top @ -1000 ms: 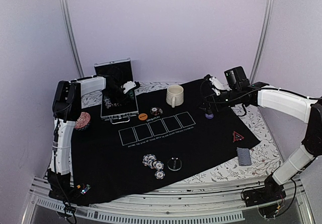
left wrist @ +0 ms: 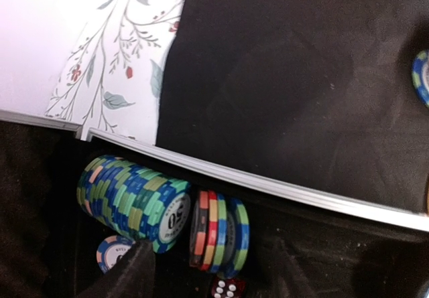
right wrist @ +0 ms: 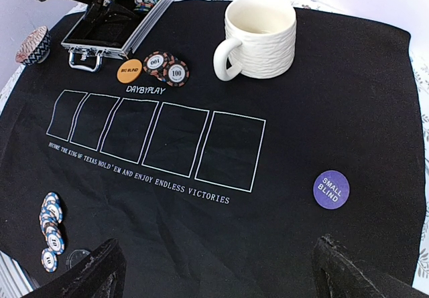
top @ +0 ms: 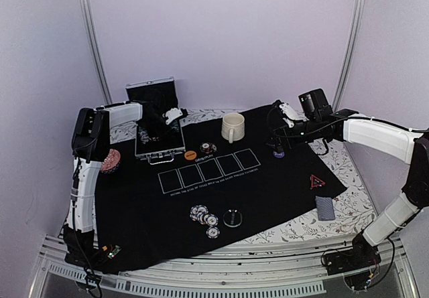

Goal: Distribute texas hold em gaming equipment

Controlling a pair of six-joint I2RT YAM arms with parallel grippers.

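Note:
Inside the open chip case point(left wrist: 268, 189), my left gripper is low over the chips. Its blurred, dark fingers point(left wrist: 137, 269) are part open. A short group of mixed chips point(left wrist: 219, 234) stands on edge in the gap between them, with space showing at the right finger. Left of that lies a long row of green and blue 50 chips point(left wrist: 134, 201), and a loose chip point(left wrist: 112, 252) lies by the left finger. A red die point(left wrist: 228, 287) is partly cut off. My right gripper hangs open and empty near the purple small blind button point(right wrist: 331, 189).
A white mug point(right wrist: 265, 37) stands behind the printed card boxes. Beside the case lie the orange big blind button point(right wrist: 129, 71) and black 100 chips point(right wrist: 166, 69). Several 10 chips point(top: 204, 216), a round dealer disc point(top: 232, 218), a card deck point(top: 325, 208) and a red triangle point(top: 316, 181) lie nearer the front.

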